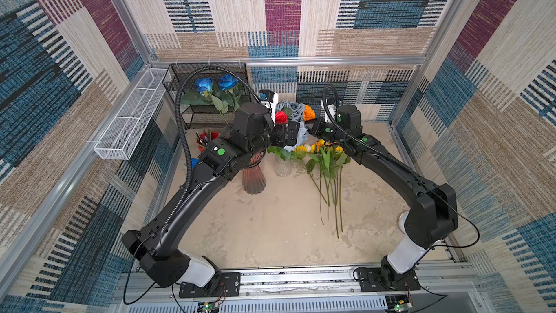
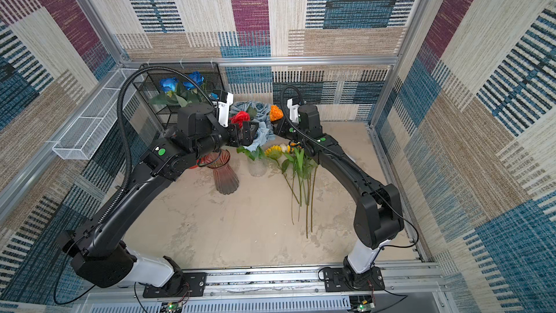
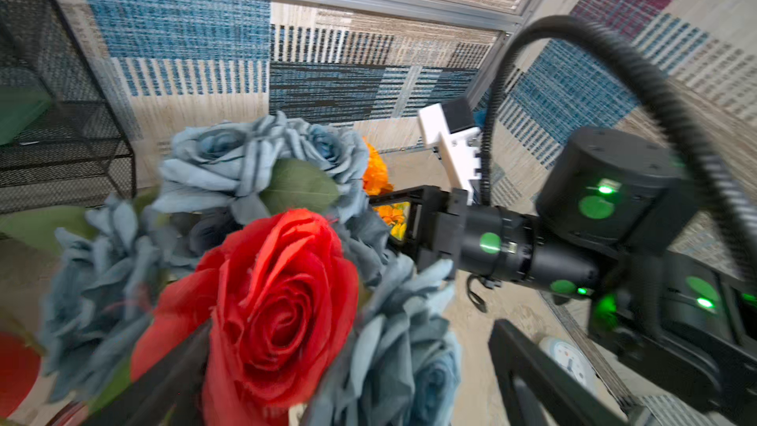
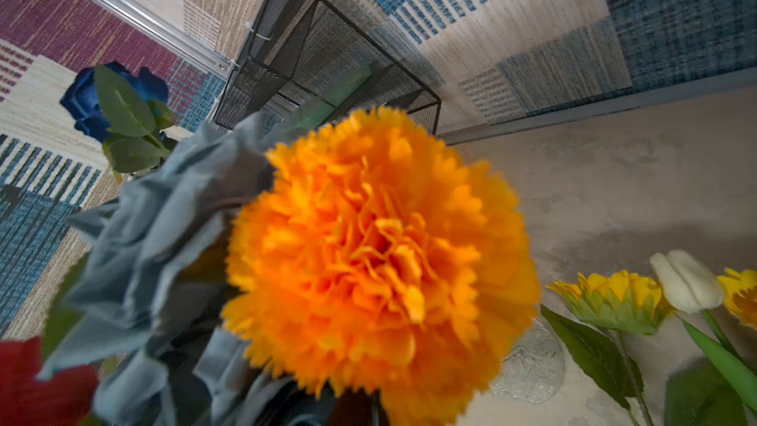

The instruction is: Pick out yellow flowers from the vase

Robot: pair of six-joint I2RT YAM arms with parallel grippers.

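A clear glass vase [image 1: 283, 165] holds a bouquet with a red rose [image 3: 276, 315], grey-blue roses [image 3: 394, 355] and an orange-yellow flower [image 4: 378, 260]. My open left gripper [image 2: 243, 134] is at the bouquet's left, by the red rose. My right gripper [image 2: 281, 128] is at the bouquet's right, beside the orange flower, which fills the right wrist view; the fingers are largely hidden there. Yellow sunflowers [image 4: 607, 303] and a white tulip [image 4: 687, 280] lie on the table with long green stems.
A ribbed pink vase [image 1: 253, 178] holding blue roses stands left of the glass vase. A black mesh rack [image 1: 191, 98] is at back left, behind blue roses, a white basket [image 1: 127, 121] on the left wall. The front table is clear.
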